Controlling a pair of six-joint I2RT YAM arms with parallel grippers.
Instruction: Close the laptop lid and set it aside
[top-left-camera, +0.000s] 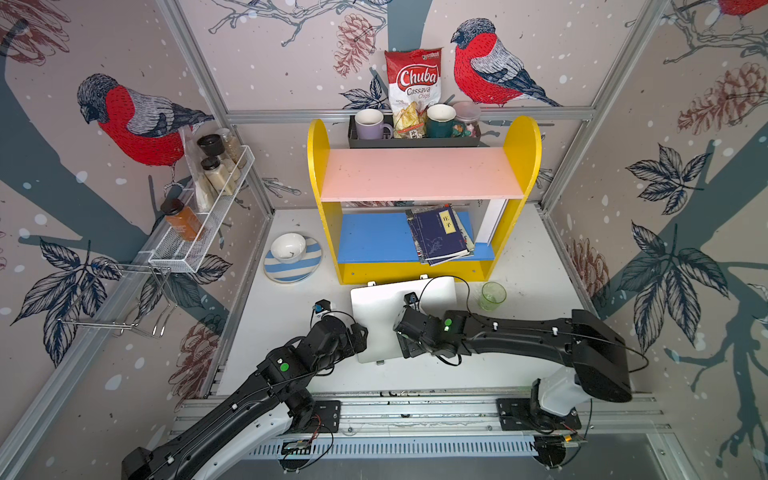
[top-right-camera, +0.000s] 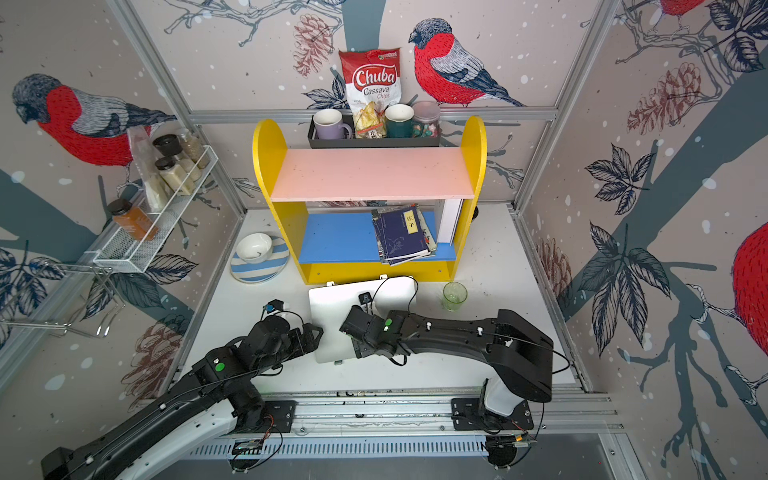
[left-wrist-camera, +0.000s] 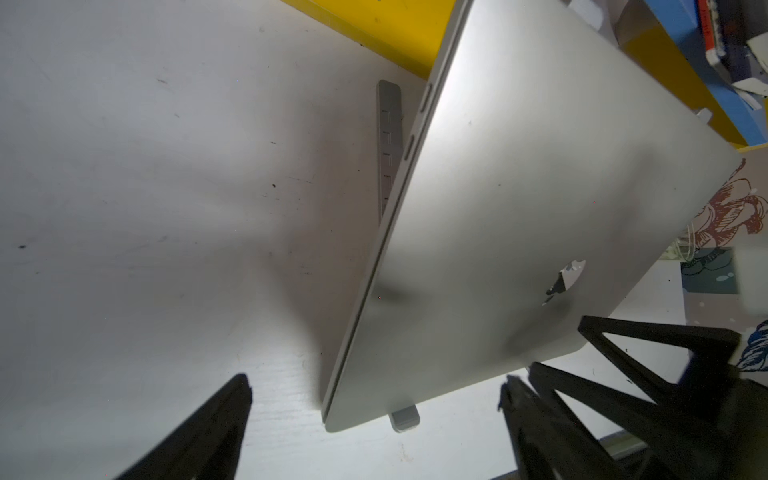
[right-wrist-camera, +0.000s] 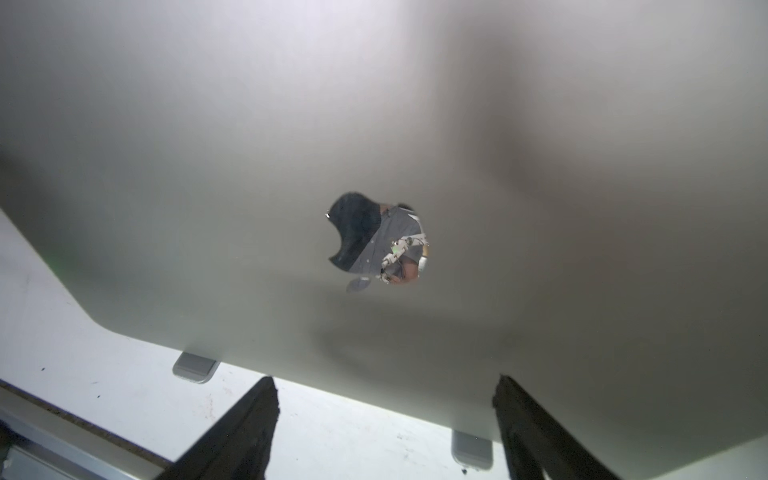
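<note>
A silver laptop (top-left-camera: 372, 312) with a logo on its back lies closed-looking on a stand in front of the yellow shelf unit; its grey stand (left-wrist-camera: 389, 128) shows beside it in the left wrist view. My left gripper is open at the laptop's left side, nothing between its fingers. My right gripper hangs open over the laptop's back near the logo (right-wrist-camera: 376, 240), with nothing held. In the top views the right arm hides part of the laptop.
A green glass (top-left-camera: 493, 294) stands right of the laptop. A striped plate (top-left-camera: 292, 272) with a white bowl (top-left-camera: 288, 246) sits at the back left. The yellow shelf unit (top-left-camera: 320, 160) holds notebooks (top-left-camera: 436, 236). Bare table lies left of the laptop.
</note>
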